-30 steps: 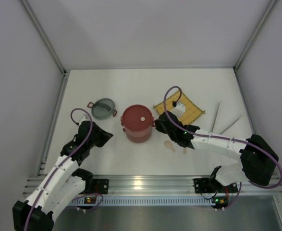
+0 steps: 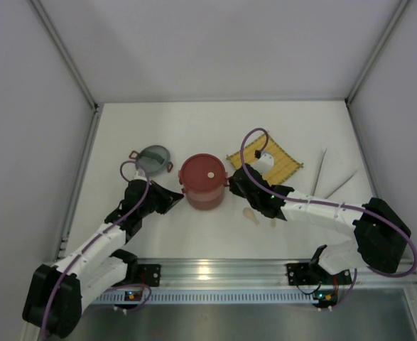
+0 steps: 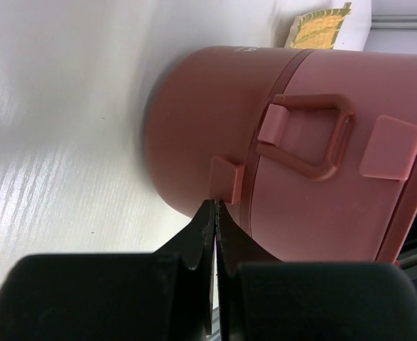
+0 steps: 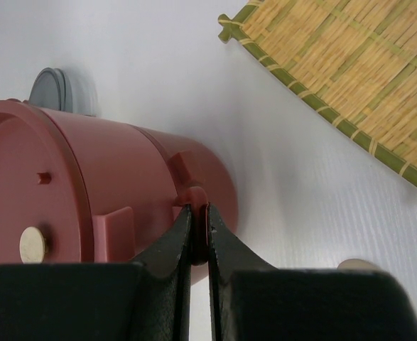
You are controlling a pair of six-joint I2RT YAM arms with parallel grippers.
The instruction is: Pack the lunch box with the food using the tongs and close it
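The round, two-tier maroon lunch box (image 2: 202, 177) stands at the table's centre, lidded. My right gripper is shut on a handle at its right side. My left gripper is shut, with nothing between its fingers, its tips at a small tab on the box's left side, just below a looped handle (image 3: 320, 160) in the left wrist view.
A grey pan (image 2: 151, 163) lies back left. A bamboo mat (image 2: 283, 163) is behind the right arm. Two long sticks (image 2: 320, 167) lie at right, and wooden spoons (image 2: 251, 214) in front. The back of the table is otherwise clear.
My left gripper has moved rightward, up against the side of the lunch box. The right gripper and the box look unchanged.
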